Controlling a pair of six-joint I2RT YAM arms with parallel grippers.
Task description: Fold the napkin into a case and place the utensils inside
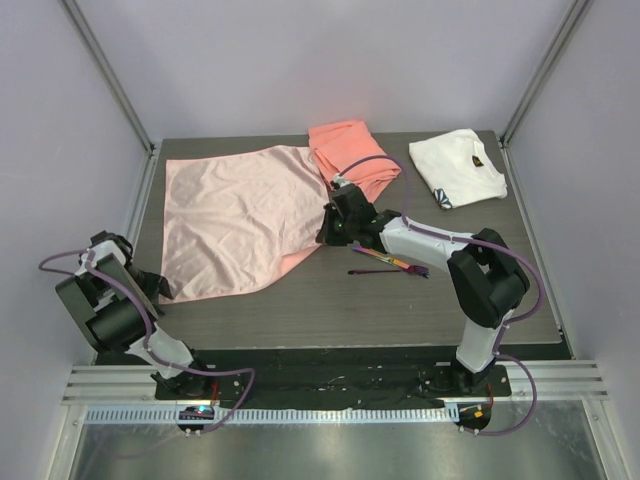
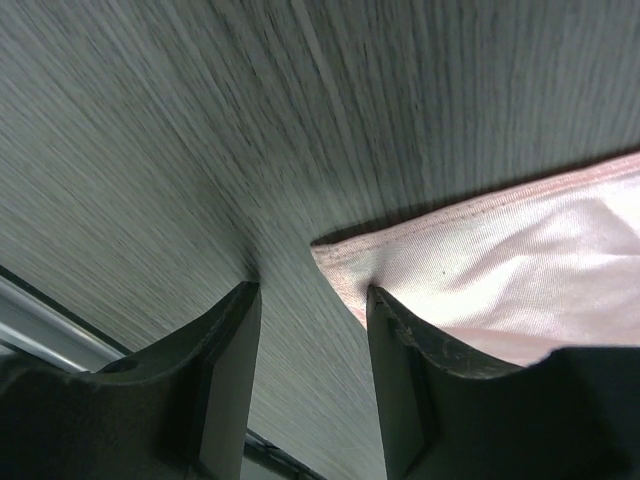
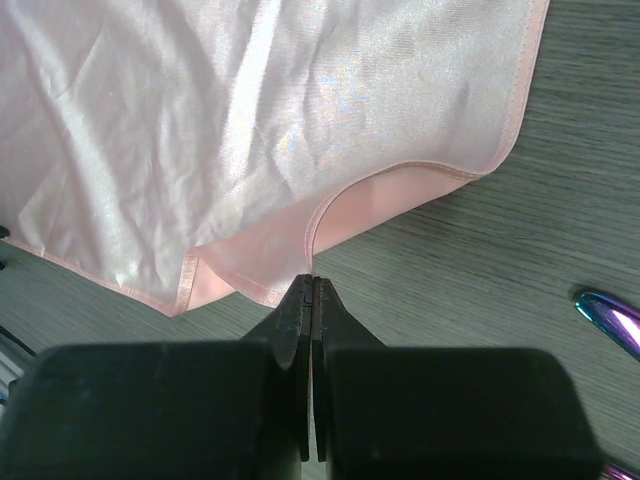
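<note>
A pale pink napkin (image 1: 230,210) lies spread over the left and middle of the table, its right edge partly folded. My left gripper is open at the napkin's near left corner (image 2: 345,265), one finger over the fabric, the other over bare wood. My right gripper is shut at the folded near edge (image 3: 360,200); the thin hem runs to its tips, and I cannot tell whether it is held. Colourful utensils (image 1: 385,259) lie beside it, partly under the right arm; one shows shiny in the right wrist view (image 3: 610,318).
A coral folded cloth (image 1: 340,140) lies at the back middle, a white cloth (image 1: 455,165) with a small dark patch at the back right. The front and right of the table (image 1: 300,325) are mostly clear.
</note>
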